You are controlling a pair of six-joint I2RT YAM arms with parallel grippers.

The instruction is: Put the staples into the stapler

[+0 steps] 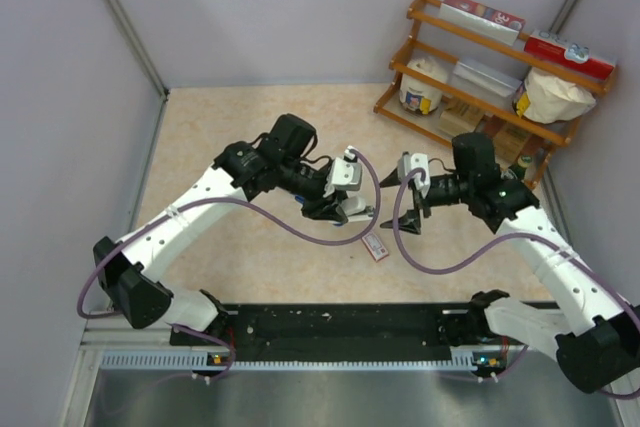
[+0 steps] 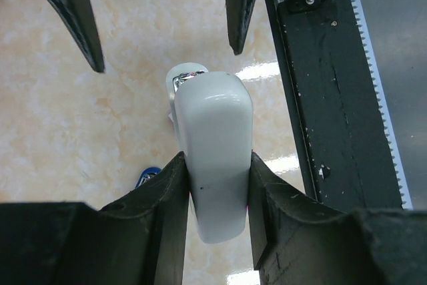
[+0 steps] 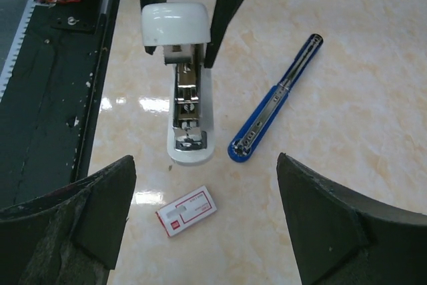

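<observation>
My left gripper (image 1: 338,209) is shut on a white stapler (image 2: 217,145), holding it above the table. From the right wrist view, the stapler's white top (image 3: 176,23) sits apart from its base, and the metal channel between them shows. My right gripper (image 1: 388,204) faces the stapler from the right, open, with nothing between its fingers. Those fingers also reach in at the top of the left wrist view. A small white box with a red border (image 1: 375,247), probably the staples, lies flat on the table. Whether staples sit in the channel I cannot tell.
A blue tool with a slim dark end (image 3: 273,101) lies beside the stapler on the table, mostly covered by the left arm from above. A wooden shelf (image 1: 480,37) with boxes and tubs stands at the back right. The left table area is free.
</observation>
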